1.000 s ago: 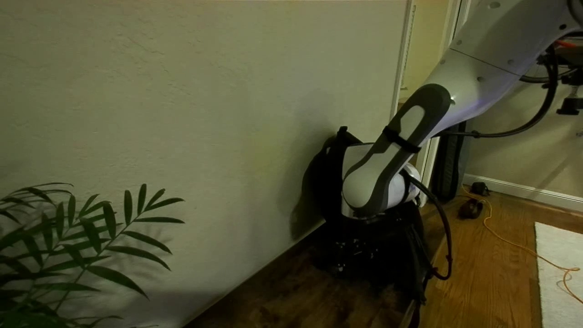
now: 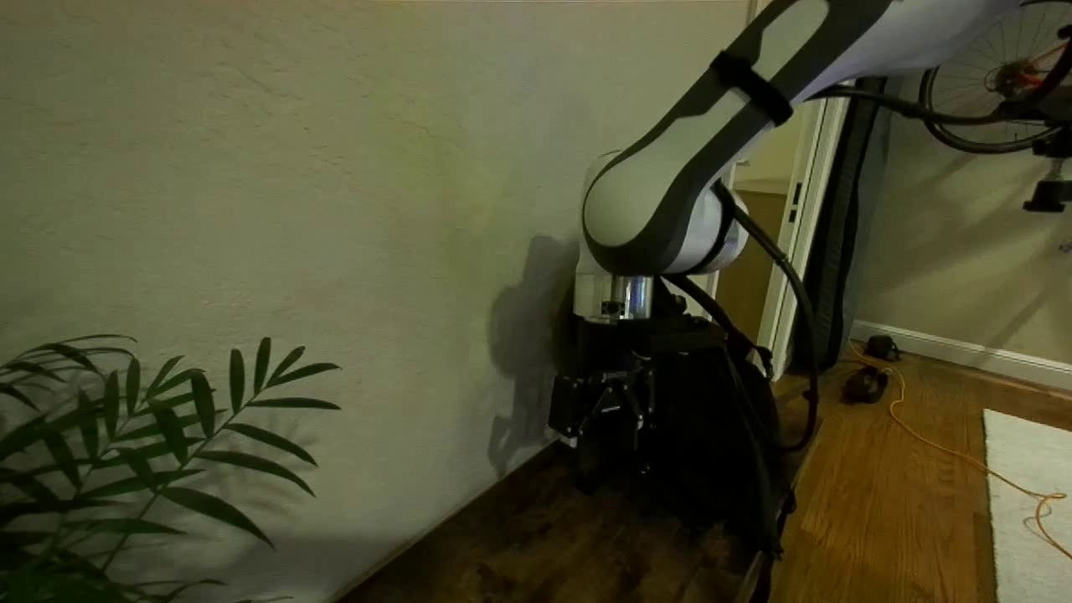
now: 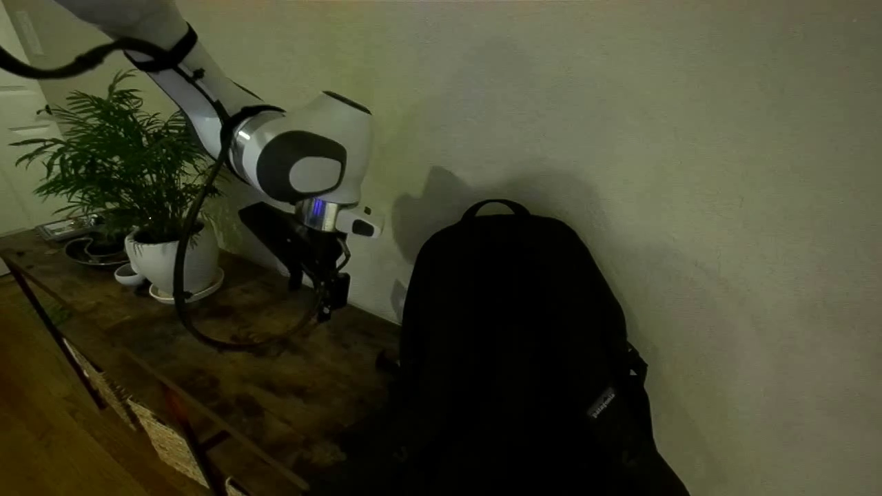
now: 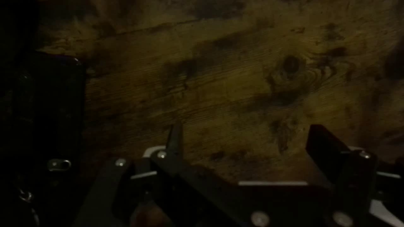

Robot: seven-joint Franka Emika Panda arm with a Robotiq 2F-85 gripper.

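A large black backpack (image 3: 513,331) stands on the dark wooden tabletop (image 3: 273,388), leaning against the wall, its top handle upward. In the wrist view, a dark edge of the backpack (image 4: 56,113) with a small metal zipper pull (image 4: 59,165) shows along the left. My gripper is open above bare wood, nothing between its fingers. From the second exterior view, the gripper (image 3: 322,302) hangs over the table on the plant side of the backpack, apart from it. Dim light hides most of the backpack's detail.
A leafy plant in a white pot (image 3: 178,260) stands toward the table's far end, with a small white bowl (image 3: 129,275) beside it. The wall (image 2: 352,251) runs close along the table's back. Bare wood lies between pot and backpack.
The arm and gripper have risen and shifted left in the first exterior view, toward the wall. The plant has not moved.
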